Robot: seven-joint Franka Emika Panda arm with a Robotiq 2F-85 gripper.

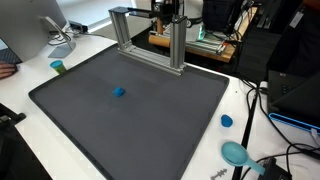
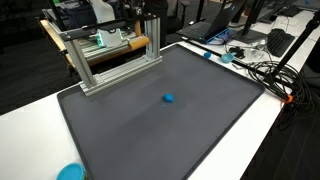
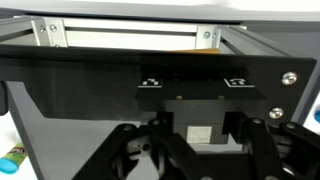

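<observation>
A metal-framed unit with a dark front panel point(image 3: 90, 90) stands at the back of the mat in exterior view 1. Its frame point(image 2: 120, 75) is at the upper left in exterior view 2. My gripper is close against that panel in the wrist view, at a dark handle-like block point(image 3: 200, 88). The fingers look dark and hard to separate from the block, so their grip on it cannot be made out. A small blue object point(image 1: 119, 91) lies alone on the grey mat, far from the gripper; it is the blue object point(image 2: 168, 98) in exterior view 2.
A green-and-blue cup point(image 1: 58, 67) stands left of the mat. Right of it lie a blue disc point(image 1: 226, 121) and a teal ladle-like item point(image 1: 240, 155), near loose cables. Most of the grey mat point(image 1: 140, 125) is clear.
</observation>
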